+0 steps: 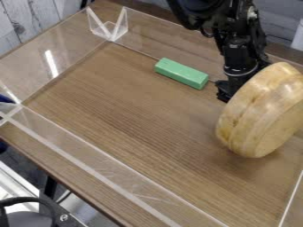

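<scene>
The black gripper (236, 84) reaches down from the top right, its lower part behind a large pale yellow round object (256, 115) at the right of the table, which looks like a wooden or plastic bowl tilted on its side. The fingertips are mostly hidden there, so their state cannot be made out. A green block (182, 73) lies on the table just left of the gripper.
The wooden table (119, 142) is clear through the middle and left. A clear plastic piece (108, 25) sits at the back left. Black cables or hardware (30, 215) lie off the table at the bottom left.
</scene>
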